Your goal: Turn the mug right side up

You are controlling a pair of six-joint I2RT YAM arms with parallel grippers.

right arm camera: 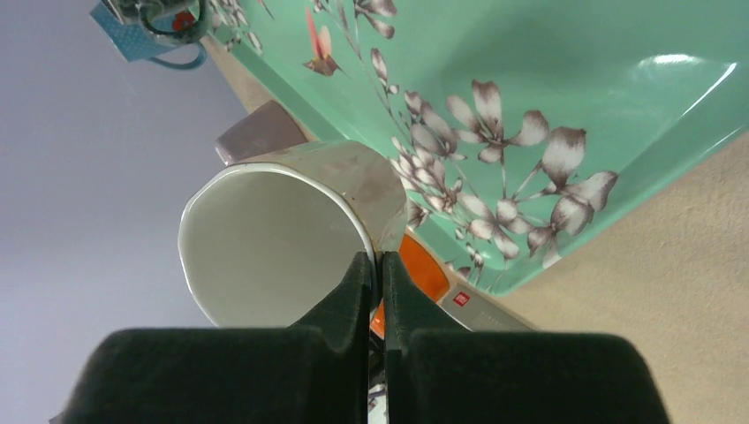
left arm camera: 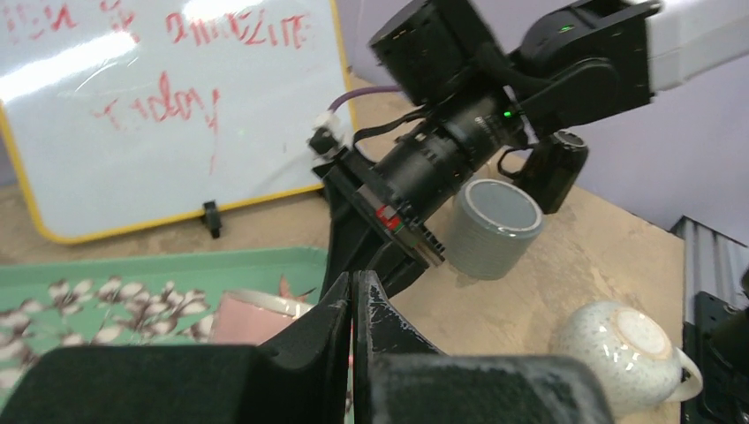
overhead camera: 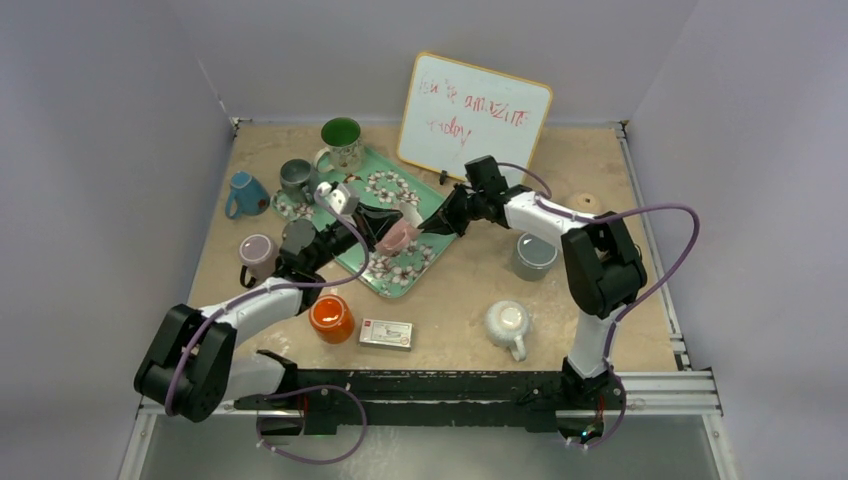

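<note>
A pink mug [overhead camera: 396, 236] is held tilted above the green floral tray [right arm camera: 601, 71], between the arms. In the right wrist view its white interior [right arm camera: 265, 238] faces the camera, and my right gripper is shut on its rim. My left gripper is shut beside and above the mug in the top view; in the left wrist view its fingertips meet with nothing visible between them, and the mug [left arm camera: 247, 318] shows behind them.
An orange mug [overhead camera: 331, 318], white box [overhead camera: 385, 335], upturned speckled mug [overhead camera: 508, 322] and grey mug [overhead camera: 533, 255] surround the tray. More mugs stand at the left; a whiteboard [overhead camera: 474, 115] leans at the back.
</note>
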